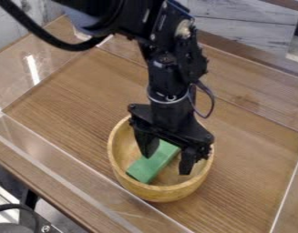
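Note:
A yellow-tan bowl (pixel 174 189) sits on the wooden surface in the lower middle of the camera view. A green block (pixel 148 167) lies inside it, partly hidden by the arm. My black gripper (pixel 166 157) is open over the bowl, its fingers reaching down into it on either side of the green block's upper part. Whether they touch the block cannot be told.
The wooden surface (pixel 60 105) is clear to the left and right of the bowl. A pale wall stands at the back, and a black cable runs at the lower left corner.

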